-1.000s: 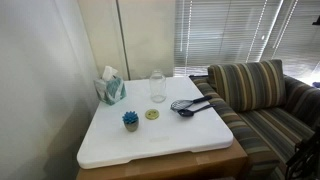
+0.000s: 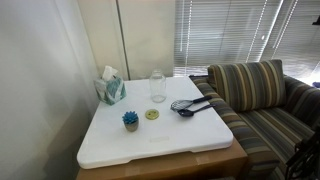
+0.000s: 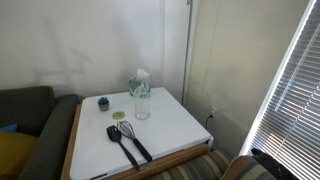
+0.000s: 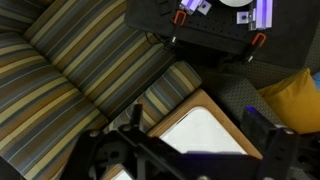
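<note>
In the wrist view my gripper is open, its dark fingers spread apart over the corner of the white table [image 4: 200, 135], with nothing seen between them. On the tabletop [image 2: 120, 140] stand a clear jar [image 2: 158, 86], a tissue box [image 2: 113, 91] with a tissue sticking out, and a small potted blue succulent [image 2: 131, 120]. A round yellow-green item [image 2: 152, 114] lies flat near the middle. Beside each other toward the couch side are a whisk [image 3: 126, 130] and a black spoon-like utensil [image 3: 113, 133]. My gripper is clear of all of these.
A striped couch [image 2: 245, 88] adjoins the table's right side in exterior view 1. Walls [image 3: 90, 45] and window blinds [image 2: 230, 35] bound the area. Dark equipment [image 4: 225, 30] stands on the floor. The table's near part is bare.
</note>
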